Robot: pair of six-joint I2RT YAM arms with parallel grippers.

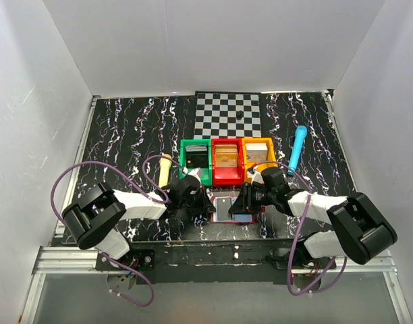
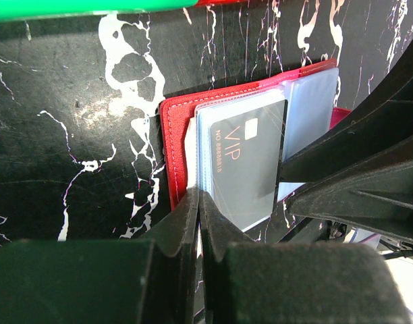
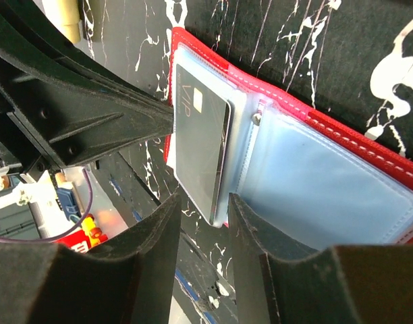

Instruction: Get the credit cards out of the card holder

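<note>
The red card holder (image 1: 216, 194) lies open on the dark marbled table, its clear sleeves facing up. A grey VIP card sits in the left sleeve, and its right-hand edge shows along the sleeve opening in the right wrist view. My left gripper is shut at the holder's left edge, touching the sleeve border; whether thin plastic is pinched there cannot be made out. Open fingers of my right gripper straddle the near corner of the card (image 3: 200, 142), with a gap left between them. The right sleeve (image 3: 328, 182) looks pale, its contents unclear.
Behind the holder stand green (image 1: 206, 177), red (image 1: 227, 181) and orange (image 1: 268, 155) bins with items inside. A yellow object (image 1: 165, 170) lies left, a blue one (image 1: 297, 148) right. A chessboard (image 1: 227, 101) is at the back.
</note>
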